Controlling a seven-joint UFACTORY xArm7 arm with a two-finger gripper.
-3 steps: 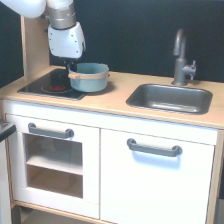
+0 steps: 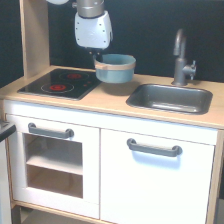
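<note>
A blue-green pot (image 2: 117,70) with a tan handle piece at its left rim hangs from my gripper (image 2: 97,57). The gripper comes down from above and appears shut on the pot's left rim or handle; its fingers are small and dark here, so the exact grip is hard to see. To the right of the black cooktop (image 2: 45,85), the pot seems to hover just above the wooden counter, near its back edge.
A metal sink (image 2: 170,98) is set into the counter on the right, with a grey faucet (image 2: 181,60) standing behind it. Bare counter (image 2: 110,97) lies between cooktop and sink. Below, a windowed oven door at left sits shut in the cabinet (image 2: 155,180) front.
The pot has moved up and to the right, away from the cooktop's right side. My gripper has travelled with it, keeping at its left rim.
</note>
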